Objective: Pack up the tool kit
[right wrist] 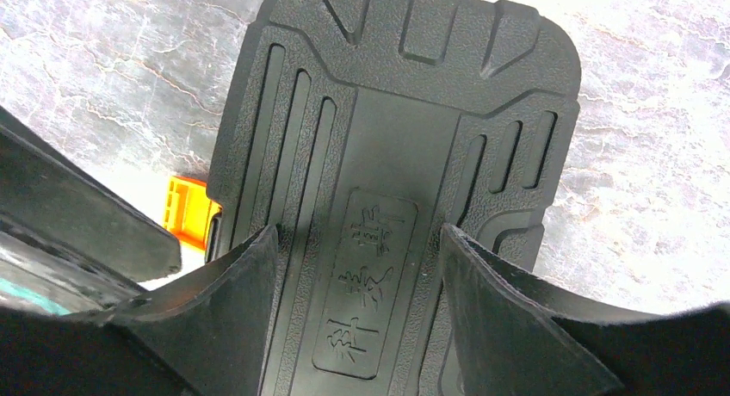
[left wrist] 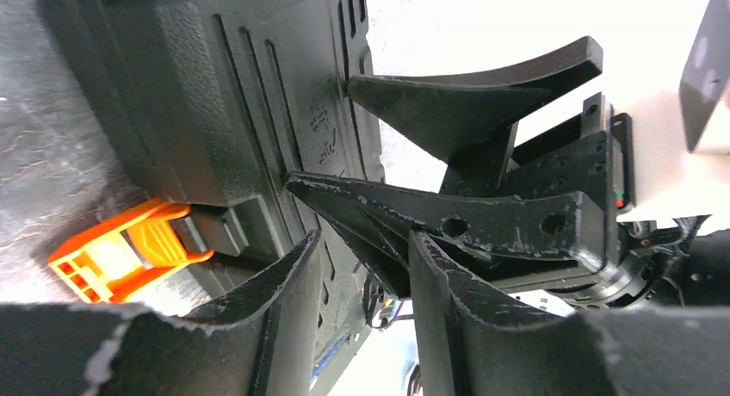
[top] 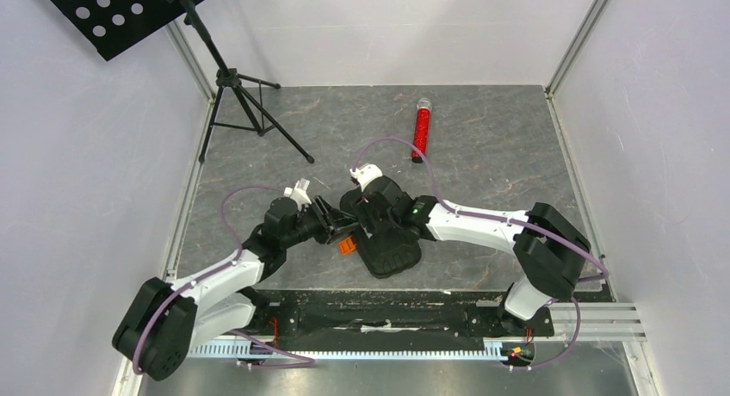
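Note:
The dark tool case [top: 386, 251] lies closed on the grey floor with its embossed lid [right wrist: 396, 129] up. An orange latch [left wrist: 129, 250] sticks out from its left side. My right gripper is over the lid, its fingertips apart and at the surface, part open. My left gripper is beside the case near the latch, fingers parted, with nothing clearly held. In the left wrist view the right gripper's black fingers cross the case just beyond the left one's fingertips.
A red cylinder [top: 421, 131] lies at the back. A black stand [top: 284, 133] occupies the back left. The floor at the back right is clear.

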